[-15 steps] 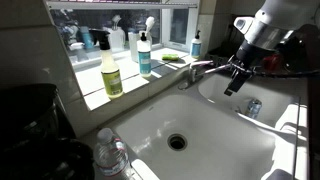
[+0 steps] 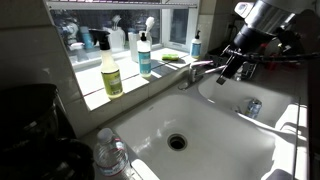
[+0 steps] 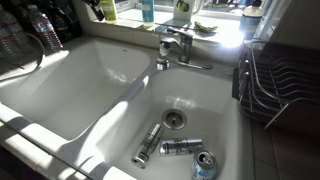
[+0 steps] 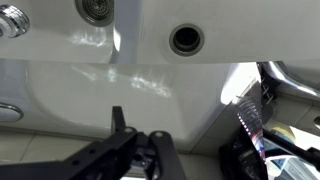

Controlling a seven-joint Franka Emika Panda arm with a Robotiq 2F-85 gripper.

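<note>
My gripper [image 2: 232, 76] hangs in the air over the double sink, near the faucet and well above the basin floor. It is open, and nothing shows between its dark fingers in the wrist view. Several metal cans lie in one basin: a silver can [image 3: 146, 145], another silver can [image 3: 181, 146] beside it, and a bluish can [image 3: 204, 166] near the front wall. The wrist view catches only part of the faucet at its top left corner. The other white basin [image 2: 200, 135] is empty. Exterior view 2 includes only the tip of the gripper, at its top edge.
The faucet [image 3: 178, 45] rises at the sink's back edge. A yellow soap bottle [image 2: 110, 72], a blue-labelled bottle [image 2: 144, 56] and a pump bottle [image 2: 195, 46] line the sill. On one side stands a clear bottle [image 2: 110, 153]; a wire rack [image 3: 280, 80] borders the other.
My gripper has shifted slightly up and to the left in exterior view 1, and its angle has changed. The sink and the bottles look the same.
</note>
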